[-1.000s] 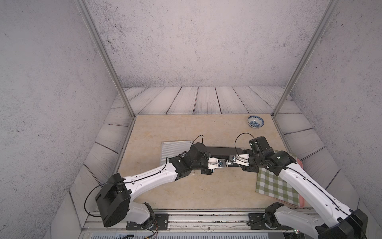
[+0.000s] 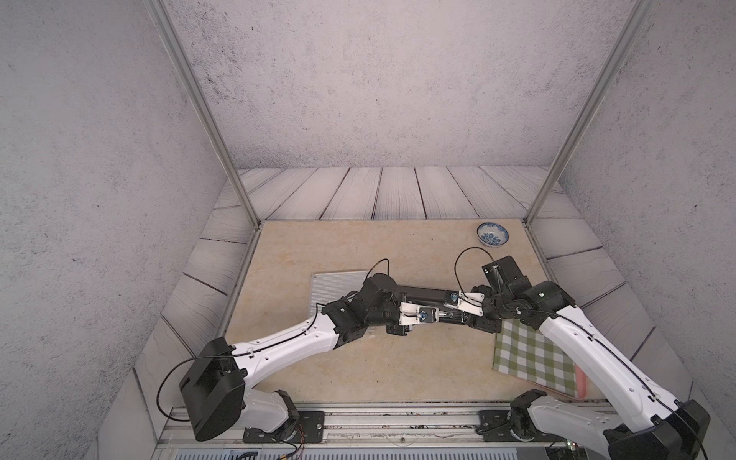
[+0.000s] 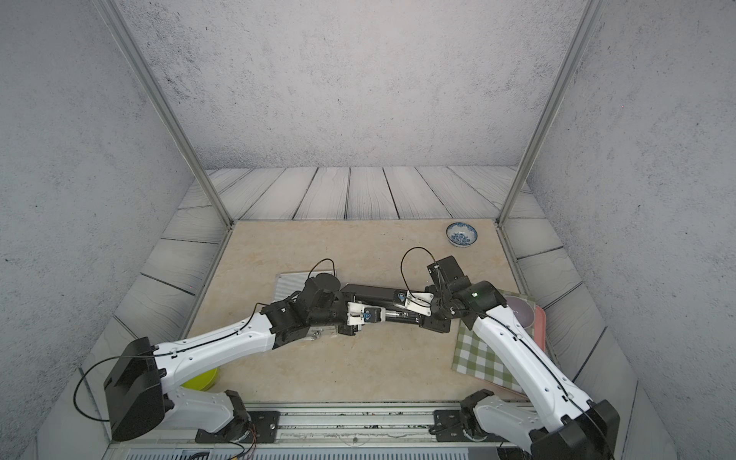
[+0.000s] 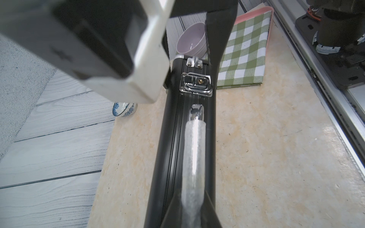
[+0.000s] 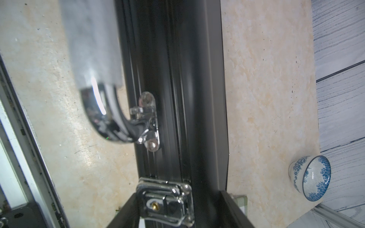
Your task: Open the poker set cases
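Observation:
The black poker case (image 5: 201, 95) lies lengthwise across the middle of the table, mostly hidden by both arms in the top views. My left gripper is shut on its handle (image 4: 194, 159), a sleeved bar with chrome ends. Near the right end is a chrome latch (image 5: 165, 201) (image 4: 195, 83). My right gripper stands open over that latch, its fingers either side of it.
A blue patterned bowl (image 2: 492, 234) sits at the back right. A checked cloth (image 2: 536, 356) and a pink bowl (image 3: 519, 310) are at the right. A pale ribbed board (image 2: 333, 287) lies left. The front middle is clear.
My right arm has shifted slightly rightward and toward the back over the case's end. My left arm is almost unchanged.

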